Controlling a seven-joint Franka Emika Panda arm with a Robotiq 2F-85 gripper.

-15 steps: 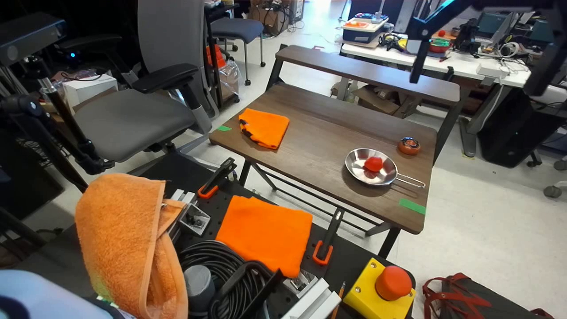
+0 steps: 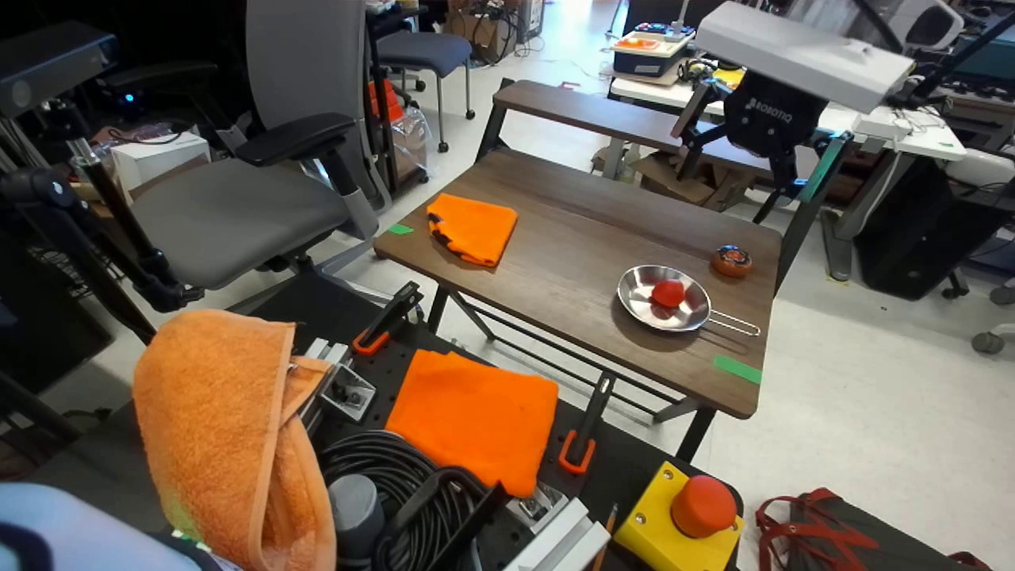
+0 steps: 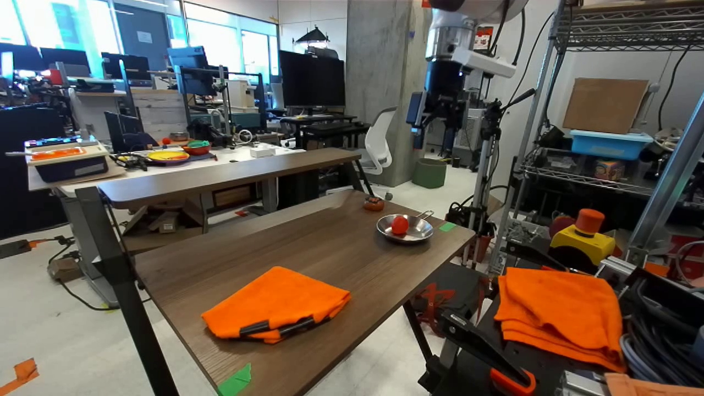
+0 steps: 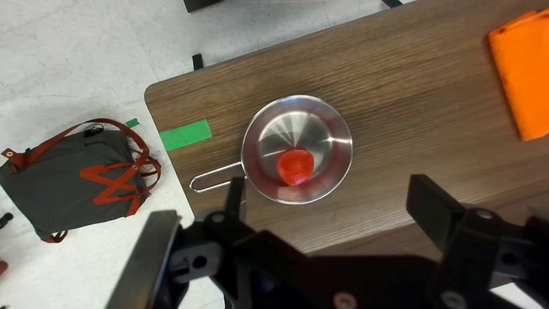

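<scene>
A shiny metal pan [image 2: 649, 309] with a wire handle rests on the brown table [image 2: 571, 228]. Inside it lies a round red object [image 4: 296, 167], perhaps a tomato. Behind the pan sits a small orange-brown round item [image 2: 732, 261] with a dark, patterned top. At the table's other end is a folded orange cloth [image 3: 277, 300] with black marks on one edge. My gripper [image 2: 737, 181] hangs well above the table, pointing down, its fingers wide apart with nothing between them. In the wrist view, the pan appears beyond the open fingers [image 4: 429, 208].
A raised shelf [image 3: 231, 175] runs along the table's back edge. Green tape [image 4: 185, 134] marks the corner near the pan handle. The table's middle is bare. A second orange cloth [image 2: 476, 414] and an emergency stop button [image 2: 705, 505] lie on the black bench.
In exterior view 1 my gripper has moved left and farther from the camera, and its body now shows. The pan, red object and cloths have stayed where they were.
</scene>
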